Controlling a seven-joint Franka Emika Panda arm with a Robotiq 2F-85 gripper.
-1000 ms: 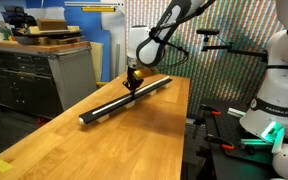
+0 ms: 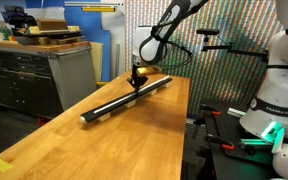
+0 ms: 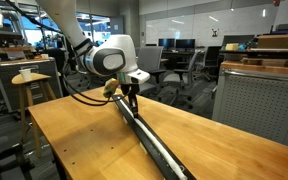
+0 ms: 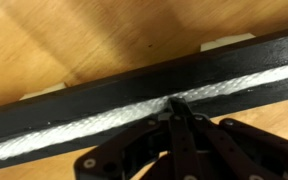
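Note:
A long black rail [image 2: 109, 107] lies across the wooden table on light-coloured supports. Along its middle runs a white, braided-looking strip [image 4: 84, 124], flanked by black edges in the wrist view. My gripper points down onto this strip, with its fingertips close together at the strip's upper edge. It looks shut, and nothing shows between the fingers. Whether the tips touch the strip or hover just over it, I cannot tell. From the second exterior view, my gripper [image 3: 133, 113] is over the far half of the rail [image 3: 160, 150].
Bare wooden table [image 2: 104, 150] lies on both sides of the rail. A second white arm [image 2: 269, 95] stands at the right edge of the first exterior view, off the rail. A wooden stool [image 3: 29, 92] is beyond the table in the second.
My gripper has shifted slightly right along the rail in the first exterior view, toward its far end. The rail has shifted slightly right.

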